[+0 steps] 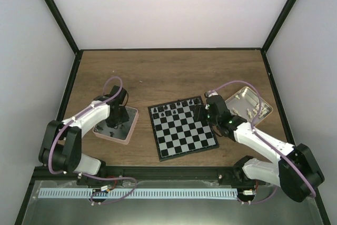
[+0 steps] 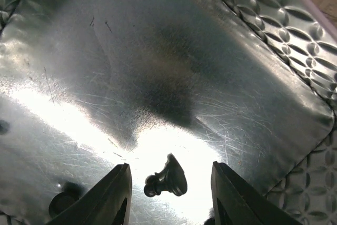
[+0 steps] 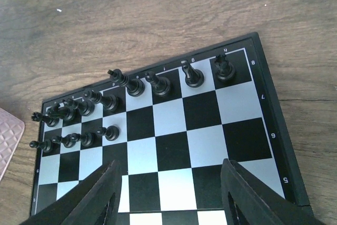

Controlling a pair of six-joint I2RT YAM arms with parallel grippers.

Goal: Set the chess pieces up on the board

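Observation:
My left gripper is open inside the left bin point(image 1: 127, 135), above a small black pawn point(image 2: 174, 177) lying on the metal floor; more black pieces show at the lower left of my left wrist view. The chessboard point(image 1: 181, 151) sits mid-table with black pieces standing along its far side: a back row, including a piece point(image 3: 225, 68) at the corner, and several pawns point(image 3: 110, 133) in front. My right gripper hangs open over the board's right part, nothing between its fingers.
A tray point(image 1: 234, 104) of white pieces lies at the right, partly behind the right arm. The back of the wooden table point(image 1: 174, 72) is clear.

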